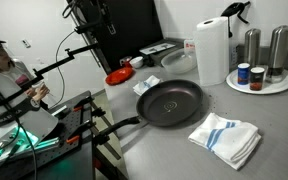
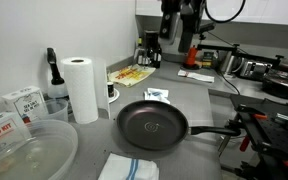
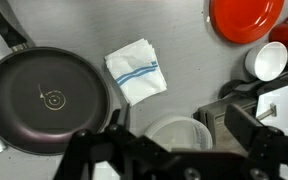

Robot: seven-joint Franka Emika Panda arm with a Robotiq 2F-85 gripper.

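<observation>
My gripper is open, with nothing between its fingers. It hangs in the air well above the counter, as exterior view 2 also shows the gripper (image 2: 179, 38). In the wrist view, a folded white cloth (image 3: 136, 72) with blue stripes lies just beyond the fingertips. Left of that cloth is an empty black frying pan (image 3: 46, 100), its handle pointing up in this view. Another white striped cloth (image 1: 225, 138) rests on the near side of the pan (image 1: 170, 103) in exterior view 1.
A paper towel roll (image 1: 213, 53) stands behind the pan, near a plate (image 1: 276, 84) with shakers. A clear bowl (image 3: 179, 133) lies partly under the gripper in the wrist view. A red plate (image 3: 246, 16) and white cup (image 3: 266, 61) are farther right. Counter with cloths, a bowl and other things on it surrounds the pan.
</observation>
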